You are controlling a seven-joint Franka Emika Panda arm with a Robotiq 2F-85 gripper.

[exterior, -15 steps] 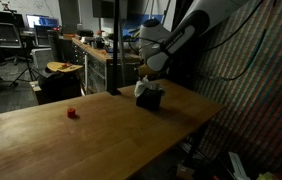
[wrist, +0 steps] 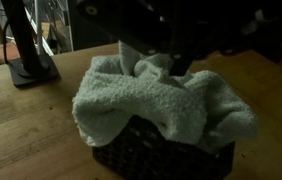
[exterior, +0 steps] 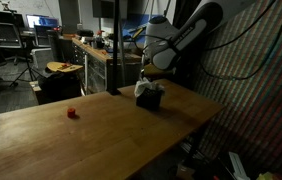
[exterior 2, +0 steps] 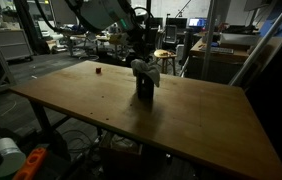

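A white towel (wrist: 141,100) lies bunched over the top of a black basket (wrist: 161,155), draping down its sides. The basket (exterior: 149,99) stands near the far right end of the wooden table in exterior view 1. My gripper is right above it, pointing down, its fingers shut at a raised fold of the towel. That fold rises to the fingertips; the exact grip is dark and partly hidden. In exterior view 2 the towel (exterior 2: 147,70) shows pale on top of the dark basket (exterior 2: 145,88). What is inside the basket is hidden.
A small red object (exterior: 71,113) sits alone on the left part of the table (exterior: 91,145). Much of the tabletop around it is bare. A dark post (exterior: 114,50) rises at the table's far edge.
My gripper has moved slightly right, at about the same height, in exterior view 1. The basket and the red object have stayed put.
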